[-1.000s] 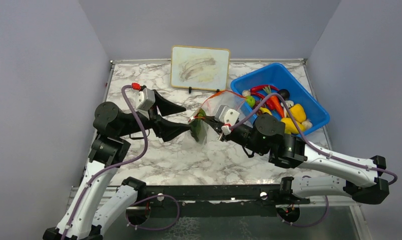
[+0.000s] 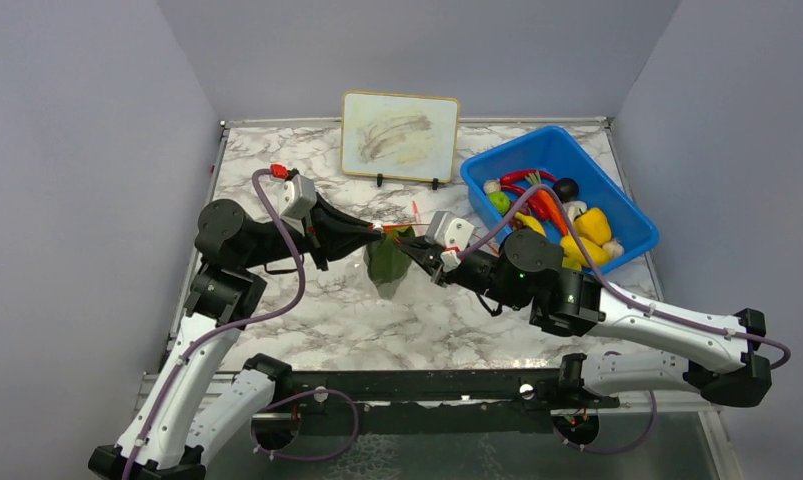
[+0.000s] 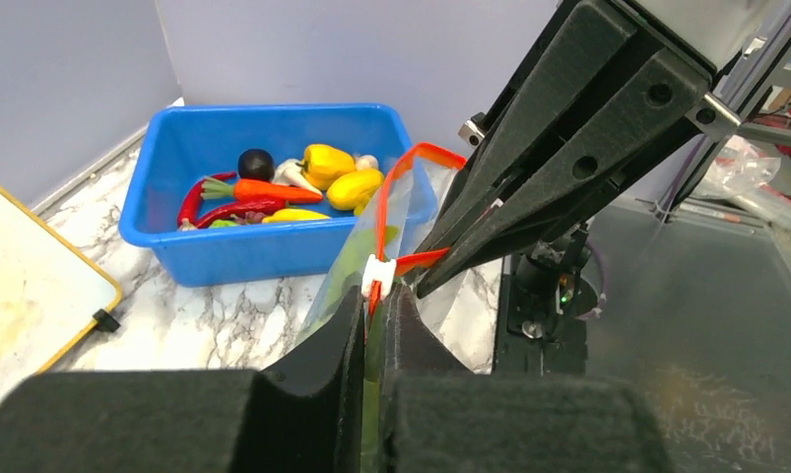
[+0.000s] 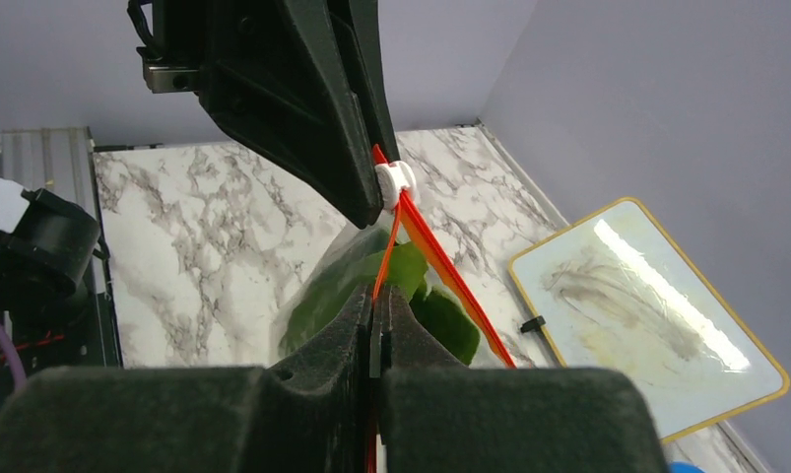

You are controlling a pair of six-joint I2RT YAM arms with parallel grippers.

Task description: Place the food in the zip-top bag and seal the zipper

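A clear bag with a red zipper rim (image 3: 382, 209) hangs between my two grippers, a green leafy thing (image 2: 388, 262) inside it. At one end of the zipper sits the white slider (image 3: 378, 275). My left gripper (image 2: 378, 231) is shut on the bag at its slider end; in the left wrist view the bag's edge runs down between the fingers. My right gripper is shut on the red zipper edge (image 4: 389, 241), close beside the left fingertips. Beyond the slider the rim loops apart, so the mouth looks open there.
A blue bin (image 2: 632, 205) with peppers, a carrot and other vegetables stands at the right. A framed white board (image 2: 399, 140) is at the back. Bare marble tabletop (image 2: 317, 320) lies in front of the bag.
My left gripper was open beside the bag; it has moved right and closed on the slider end. The rim's loop looks narrower from above than it did a second ago. My right gripper has barely moved.
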